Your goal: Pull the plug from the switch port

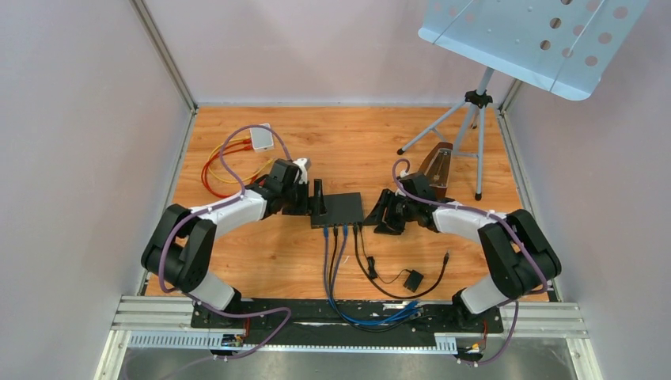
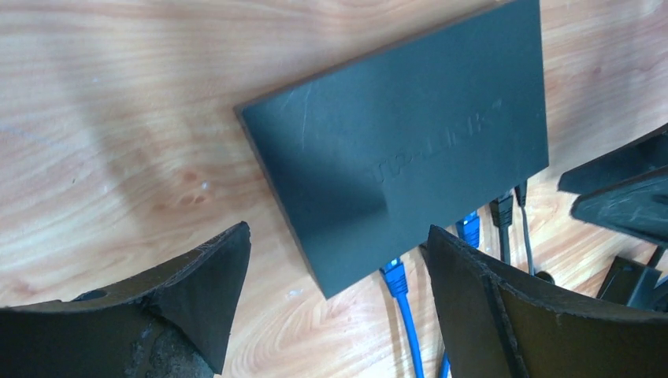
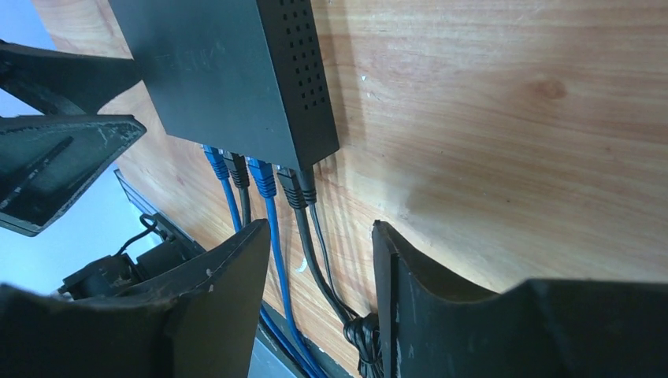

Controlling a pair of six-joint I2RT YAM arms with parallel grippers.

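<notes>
The black switch [image 1: 339,207] lies flat mid-table, its port side facing the front edge. Plugged into that side are blue plugs [image 3: 261,178] and black plugs [image 3: 290,187], side by side, plus a thin power plug [image 3: 306,187]. My left gripper [image 1: 318,198] is at the switch's left end, its fingers [image 2: 480,307] parted with no plug between them. On the switch's right side, my right gripper [image 1: 381,215] has its fingers [image 3: 213,307] apart too, and the switch, its plugs, bare wood and cables show beyond the gap. In the left wrist view the right gripper's fingertips appear at the right edge.
A small white box [image 1: 262,137] with red and yellow cables [image 1: 212,170] lies back left. A black adapter [image 1: 413,280] and a loose cable end [image 1: 445,260] are front right. The metronome [image 1: 437,164] and stand [image 1: 480,99] occupy the back right.
</notes>
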